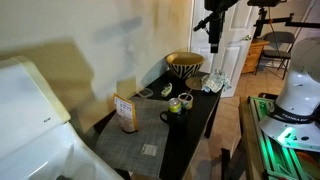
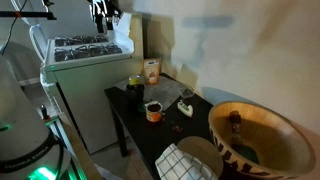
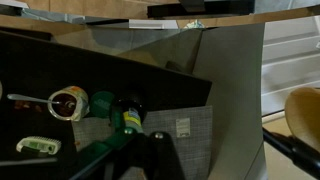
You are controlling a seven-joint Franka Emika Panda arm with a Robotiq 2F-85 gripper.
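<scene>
My gripper (image 1: 214,46) hangs high above the right side of the dark table, pointing down. In the wrist view its two dark fingers (image 3: 285,145) stand wide apart with nothing between them, so it is open. Below lie an opened can (image 3: 70,103) with a spoon in it, a green-lidded jar (image 3: 101,103) and a dark bottle (image 3: 128,112). A green and white item (image 3: 39,145) rests near the can. In the second exterior view, the can (image 2: 154,113) stands beside the dark jar (image 2: 135,95). An upright paper packet (image 2: 152,70) stands farther back.
A large wooden bowl (image 2: 225,128) occupies one table end, near a round board (image 2: 203,151) and a striped cloth (image 2: 178,165). A grey mat (image 1: 135,150) covers the other end. A white stove (image 2: 85,57) adjoins the table. Air around the gripper is clear.
</scene>
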